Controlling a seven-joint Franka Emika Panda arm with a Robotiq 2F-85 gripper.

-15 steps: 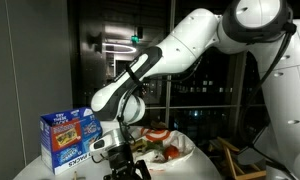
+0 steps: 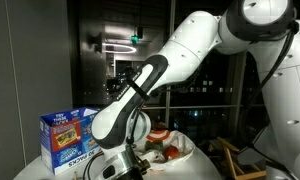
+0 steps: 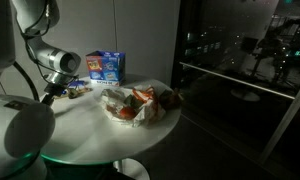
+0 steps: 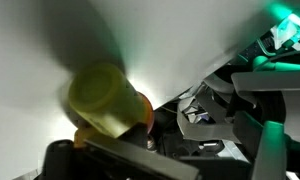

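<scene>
My gripper (image 3: 47, 98) is low over the left side of the white table (image 3: 85, 140), pointing down. By its look it is open, with its fingertips partly cut off in exterior view 1. Close up in the wrist view is a yellow-green round object (image 4: 102, 98), with an orange part under it, beside one dark finger (image 4: 140, 158). No contact between that finger and the object can be made out. Nothing shows held.
A blue and red box (image 3: 106, 67) stands at the back of the table. Nearer the right edge lies a crumpled pale bag (image 3: 130, 106) with reddish things in it. The table's front middle is bare.
In exterior view 1 my gripper has come lower and shifted slightly to the right. The box and the bag stay where they were.
</scene>
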